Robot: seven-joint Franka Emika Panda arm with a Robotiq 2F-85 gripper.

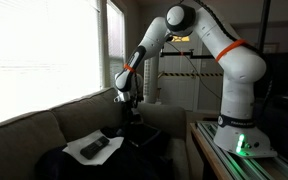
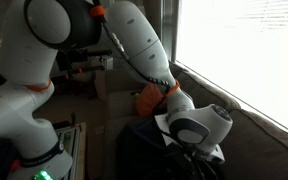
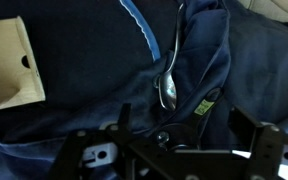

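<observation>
A silver spoon lies on dark blue cloth in the wrist view, bowl toward me and handle pointing up the frame. My gripper is part open over the cloth, its black fingers spread to either side below the spoon's bowl. The spoon is not between them. Just under the bowl is a dark, shiny shape, too dim to name. In exterior view 1 the gripper points down over the far end of the couch; exterior view 2 hides the fingertips in shadow.
An open cardboard box is at the left of the wrist view. On the couch, a white sheet carries a dark flat item. An orange object lies behind the arm, and a wooden table edge stands beside the couch.
</observation>
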